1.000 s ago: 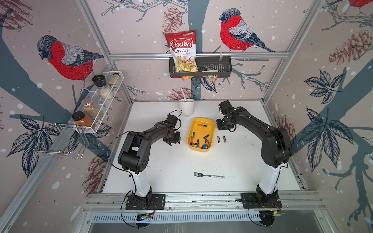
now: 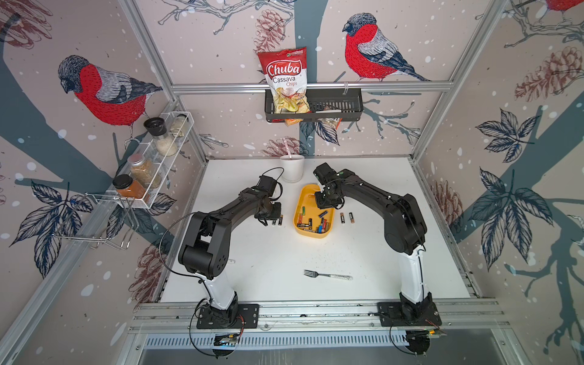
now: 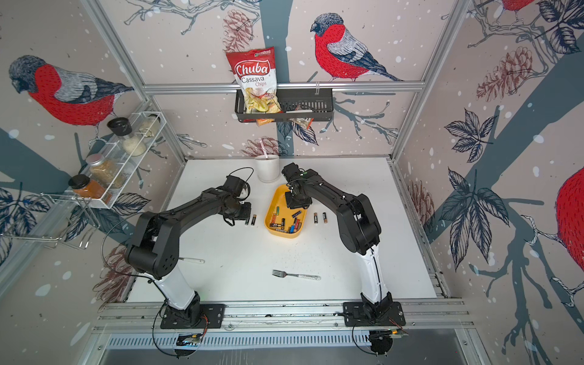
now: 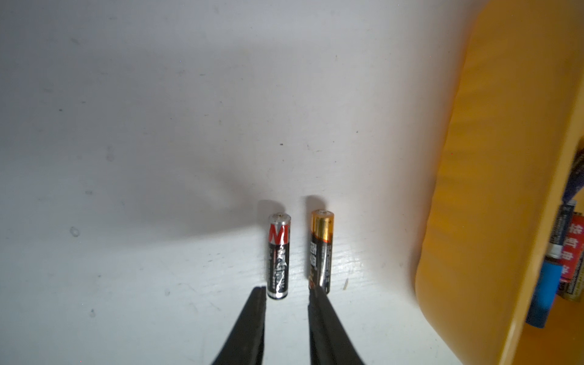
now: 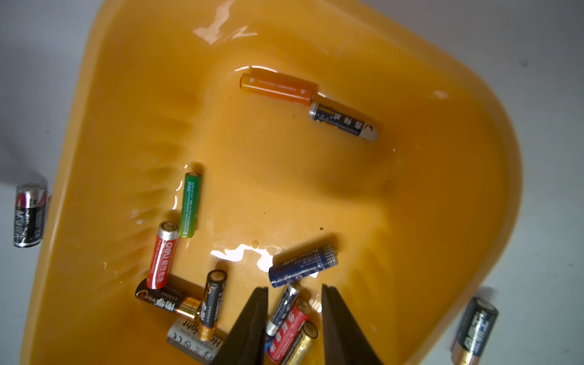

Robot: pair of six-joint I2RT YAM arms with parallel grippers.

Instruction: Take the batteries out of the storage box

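The yellow storage box (image 2: 312, 208) holds batteries of mixed colours, among them a blue battery (image 5: 303, 265), a green battery (image 5: 189, 203) and an orange battery (image 5: 276, 87). My right gripper hangs open above the box, nothing between its fingers. Left of the box, a red-topped battery (image 4: 278, 255) and a gold-topped battery (image 4: 320, 249) lie on the table, with my left gripper open just over them and empty. Two more batteries (image 2: 342, 217) lie right of the box.
A white cup (image 2: 292, 170) stands behind the box. A fork (image 2: 325, 275) lies on the clear front of the table. A wire rack (image 2: 149, 182) with jars is on the left wall, and a dark basket (image 2: 331, 109) with chips hangs at the back.
My right gripper has moved left from beside the box to over it. My left gripper has shifted only slightly.
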